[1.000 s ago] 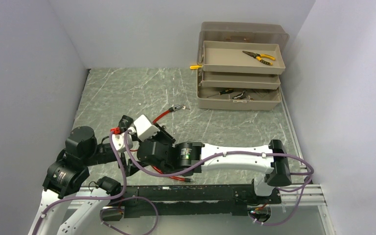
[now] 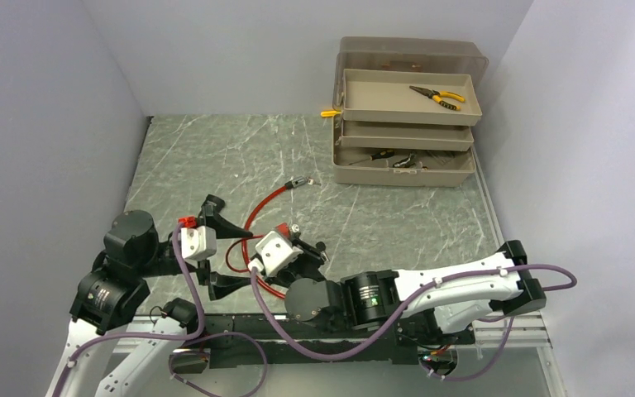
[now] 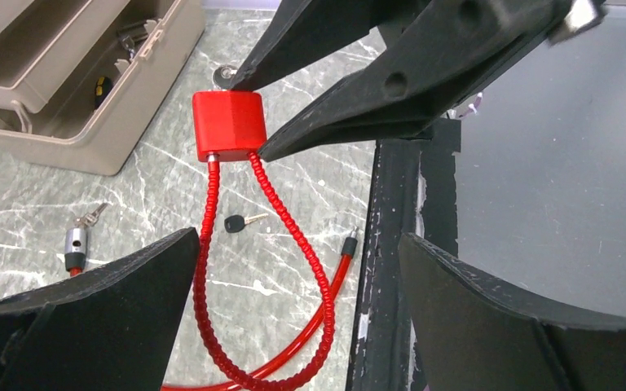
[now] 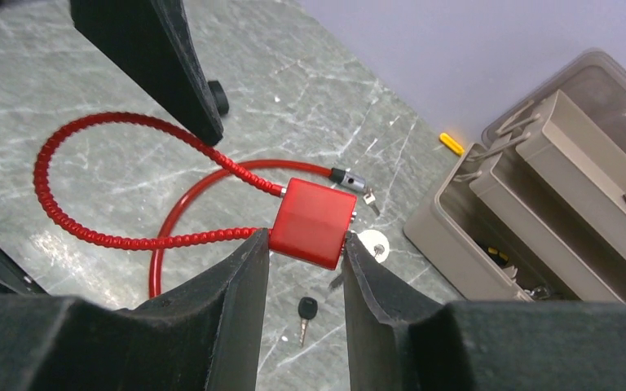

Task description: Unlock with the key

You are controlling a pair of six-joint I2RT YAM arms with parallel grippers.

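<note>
A red padlock (image 3: 229,124) with a red beaded cable loop sits at my right gripper, gripped between its fingertips, with a small round metal piece just beyond it. My left gripper (image 2: 228,256) stands open, its fingers apart at the left of the lock, the loop hanging between them in the left wrist view. On the mat lies a black-headed key (image 4: 308,308). A red cable lock (image 2: 269,198) has a silver barrel (image 4: 352,181) with keys in it.
A beige toolbox (image 2: 403,174) with trays and pliers stands at the back right. A yellow-handled tool (image 2: 330,113) lies beside it. Open mat (image 2: 413,231) is at the right.
My right arm has moved right and toward the front edge, bringing the red padlock out into view in the top camera. The left arm has barely shifted.
</note>
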